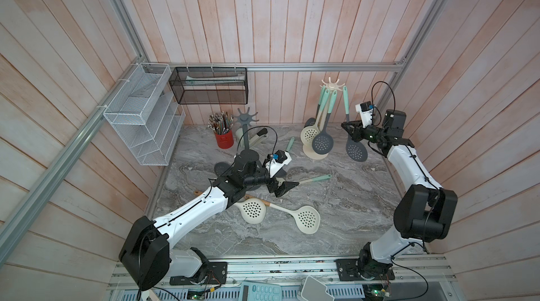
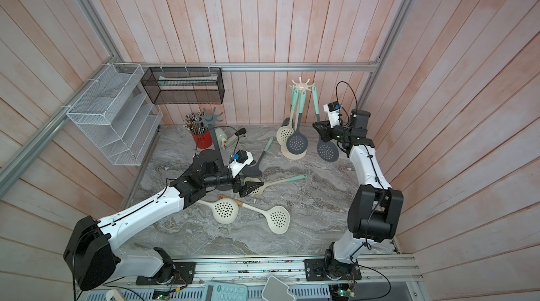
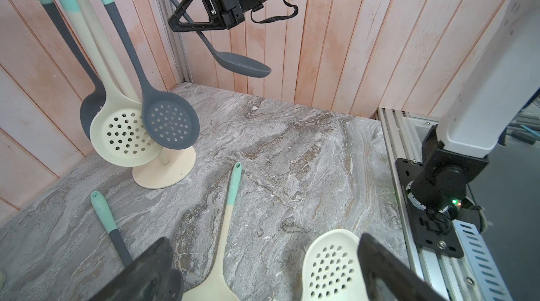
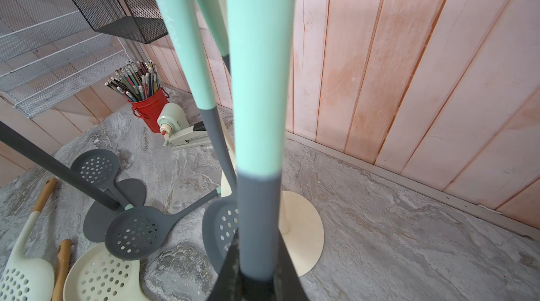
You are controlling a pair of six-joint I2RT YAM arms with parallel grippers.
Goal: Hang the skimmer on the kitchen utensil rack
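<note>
My right gripper (image 1: pixel 347 126) is shut on the shaft of a dark grey skimmer (image 1: pixel 356 149) with a mint handle. The skimmer is upright, its handle top beside the right-hand hooks of the cream utensil rack (image 1: pixel 333 85). Whether it touches a hook I cannot tell. In the right wrist view the skimmer's handle (image 4: pixel 258 87) fills the middle and hides the rack's post. The rack bears several utensils, among them a grey skimmer (image 1: pixel 323 143) and a cream one (image 3: pixel 125 135). My left gripper (image 1: pixel 288 187) stands open and empty above the table's middle.
Several loose skimmers lie on the marble table, including a cream one (image 1: pixel 307 219) in front and a mint-handled one (image 3: pixel 222 244). A dark rack (image 1: pixel 245 118), a red pencil bucket (image 1: pixel 224 139) and wire baskets (image 1: pixel 209 87) are at the back left. Right of centre the table is clear.
</note>
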